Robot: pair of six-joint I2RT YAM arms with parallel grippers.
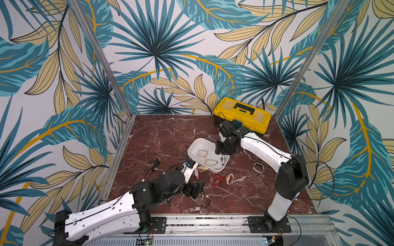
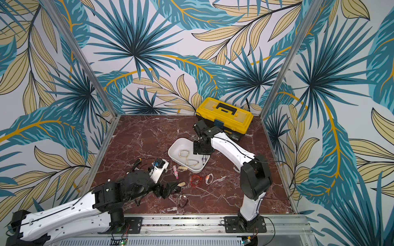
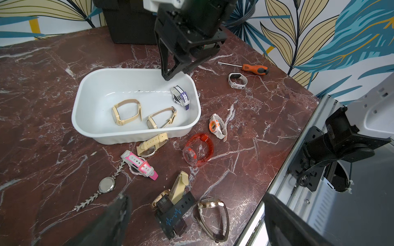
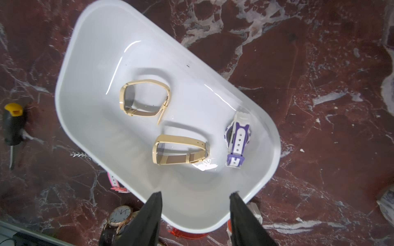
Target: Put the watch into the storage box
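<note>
The white storage box (image 4: 197, 192) holds two beige band watches (image 4: 180, 140) and a purple-white watch (image 4: 238, 139). My right gripper is over the box, its fingers apart with nothing between them. My left gripper stands open low at the front left, above loose watches: a black one (image 3: 172, 215), a brown one (image 3: 211, 203), a pink one (image 3: 138, 163), a silver one (image 3: 106, 184), a beige one (image 3: 151, 143), a red one (image 3: 197, 149), an orange-white one (image 3: 217, 127) and a white one (image 3: 237, 82).
A yellow toolbox (image 1: 242, 110) stands at the back right. Screwdrivers (image 3: 254, 68) lie at the far left and right of the table. The back left of the table is clear.
</note>
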